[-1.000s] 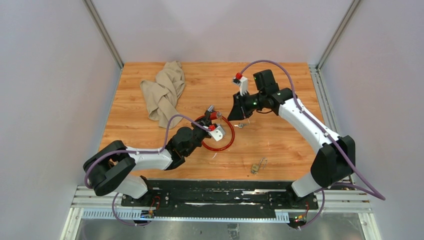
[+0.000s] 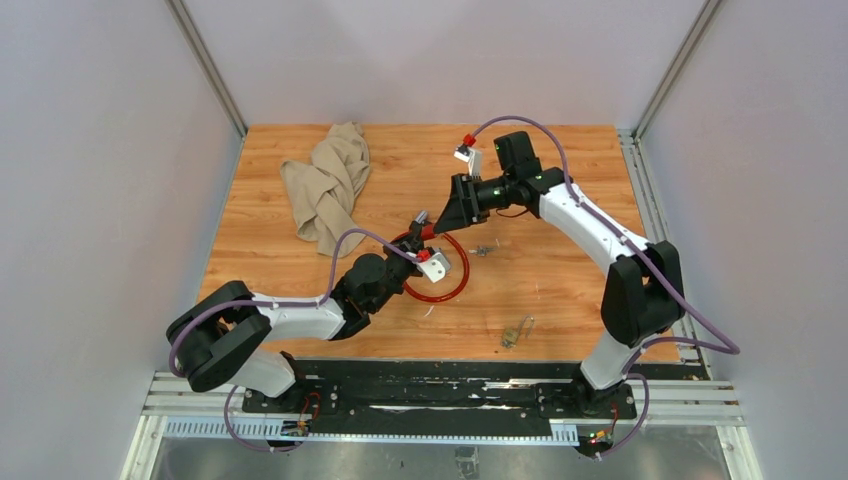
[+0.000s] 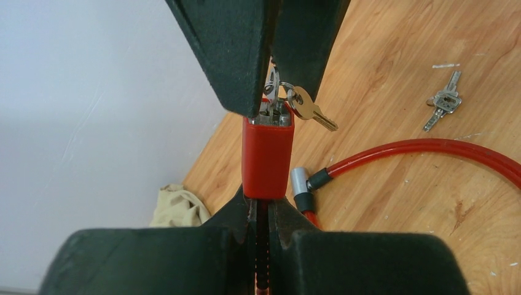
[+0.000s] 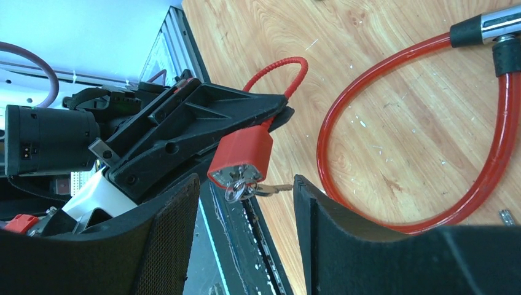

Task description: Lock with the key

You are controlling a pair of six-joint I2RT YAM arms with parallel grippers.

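A red padlock (image 3: 266, 157) with a red cable shackle (image 4: 301, 67) is held upright by my left gripper (image 2: 418, 234), which is shut on it. A silver key stands in its top face, with a ring and a brass key (image 3: 313, 114) hanging beside. In the left wrist view the open right gripper hangs just over the padlock, its fingers either side of the key top. In the right wrist view the keys show between its fingertips, a little beyond them.
A red looped bike cable lock (image 3: 418, 146) lies below, with loose silver keys (image 3: 446, 98) beside it. A brass padlock (image 2: 510, 335) lies nearer the front; a beige cloth (image 2: 325, 185) is at back left.
The right gripper has moved left, closer over the padlock held by my left gripper. The left arm has not visibly moved.
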